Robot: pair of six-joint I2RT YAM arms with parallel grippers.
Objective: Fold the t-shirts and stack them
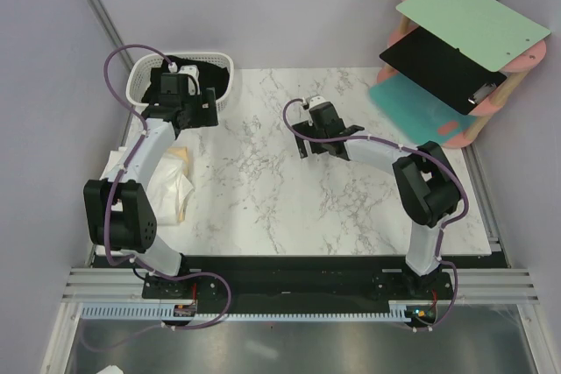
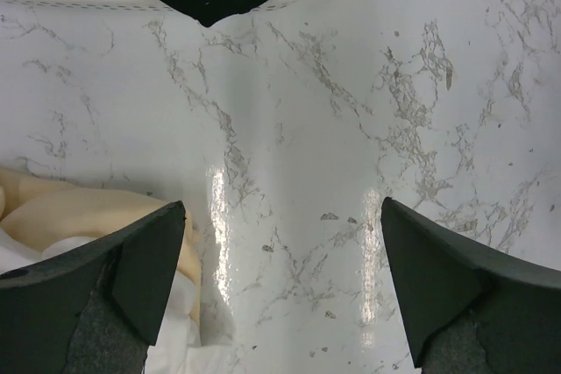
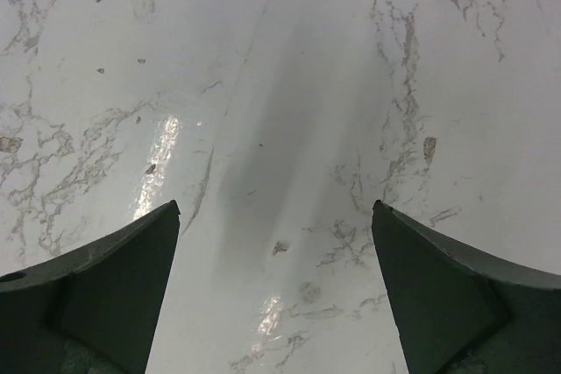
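Note:
A white basket [image 1: 226, 94] at the back left holds black cloth [image 1: 212, 74], its edge also showing at the top of the left wrist view. Pale cream and white shirts [image 1: 168, 190] lie folded at the table's left, partly under the left arm; cream fabric [image 2: 105, 203] shows beside a finger in the left wrist view. My left gripper hangs open at the front of the basket, nothing between its fingers. My right gripper is open over bare marble at the middle of the table, also empty.
At the back right stands a pink and wooden rack [image 1: 526, 57] with green, black and teal panels. The marble table [image 1: 245, 190] is clear through the middle and front. Grey walls bound the workspace on either side.

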